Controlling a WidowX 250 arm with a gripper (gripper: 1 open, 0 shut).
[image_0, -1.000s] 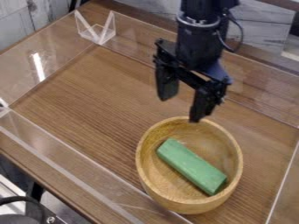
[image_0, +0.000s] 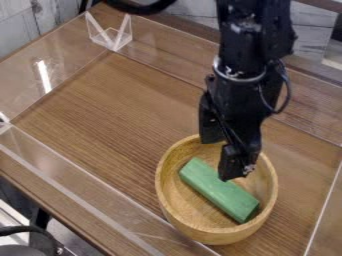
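Note:
My black gripper (image_0: 230, 130) hangs open just above a round yellow bowl (image_0: 179, 218), its dark fingers pointing down over the bowl's back half. A green bar-shaped block (image_0: 222, 192) lies slanted in the bowl, with nothing of it between the fingers.
A wooden table surface (image_0: 94, 110) fills most of the view, clear to the left of the bowl. A clear plastic object (image_0: 110, 30) stands at the far upper left. Edges or rails run along the left and right sides.
My gripper has moved down and toward the camera, from behind the bowl to over it, nearer the green block. The bowl and block look unmoved.

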